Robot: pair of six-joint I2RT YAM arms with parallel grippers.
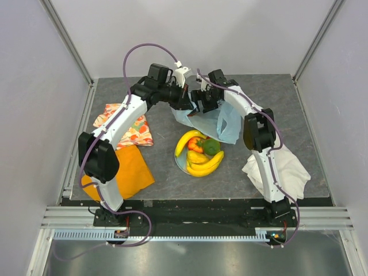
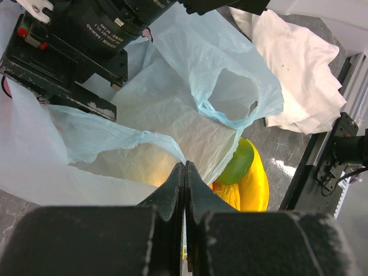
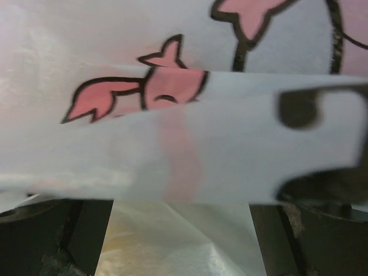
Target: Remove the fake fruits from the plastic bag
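Note:
The light-blue plastic bag (image 1: 224, 126) lies in the back middle, its inside partly hidden. In the left wrist view my left gripper is shut on the bag's thin edge (image 2: 155, 141). My right gripper (image 1: 198, 100) reaches into the bag; in the right wrist view it (image 3: 181, 230) stands open, with printed plastic (image 3: 144, 144) close before it. In front of the bag, a plate holds bananas (image 1: 202, 169), a red-orange fruit (image 1: 195, 145) and a green fruit (image 1: 211, 146).
An orange cloth (image 1: 132, 169) and a patterned cloth (image 1: 135, 132) lie at the left, a white cloth (image 1: 287, 169) at the front right. The table's front middle, left of the plate, is bare.

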